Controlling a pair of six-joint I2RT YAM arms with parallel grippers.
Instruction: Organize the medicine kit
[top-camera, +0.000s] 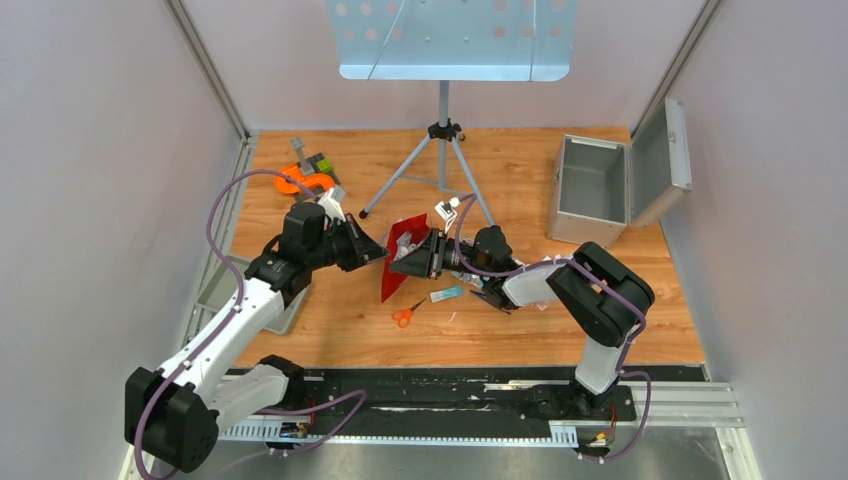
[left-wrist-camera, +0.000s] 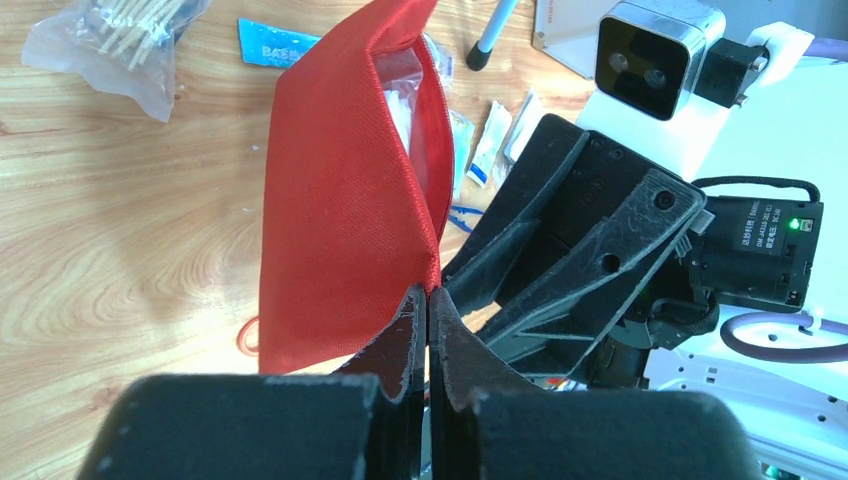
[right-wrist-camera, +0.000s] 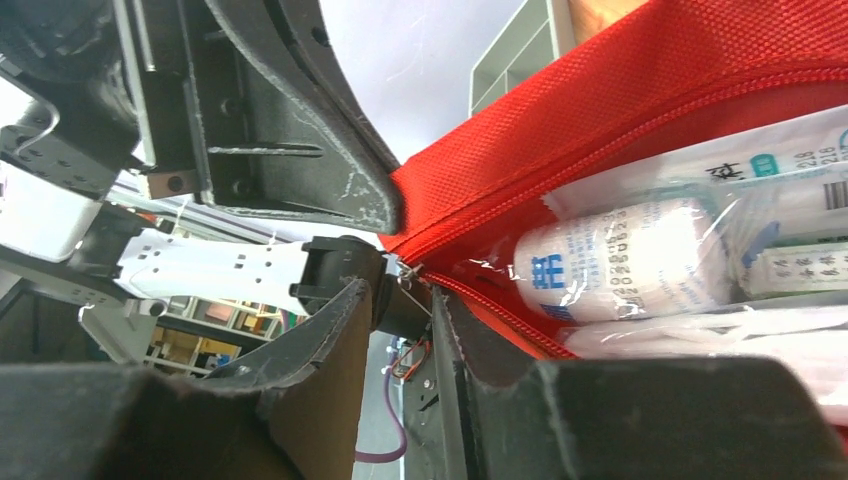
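Observation:
The red zippered pouch (top-camera: 393, 282) is held up off the table in the middle, its mouth gaping. A corner of its fabric is pinched by my left gripper, which is shut. Inside the pouch, the right wrist view shows a wrapped bandage roll (right-wrist-camera: 620, 260) and clear packets (right-wrist-camera: 800, 210). My right gripper is part open at the same corner, with the small metal zipper pull (right-wrist-camera: 406, 272) showing at the gap between its fingertips. Whether they touch the pull cannot be told.
Orange scissors (top-camera: 403, 317) and a blue-and-white packet (top-camera: 447, 293) lie below the pouch. A bag of swabs (left-wrist-camera: 130, 35) is also on the table. At the right stands an open grey box (top-camera: 590, 185); a tripod stand (top-camera: 443, 150) rises behind.

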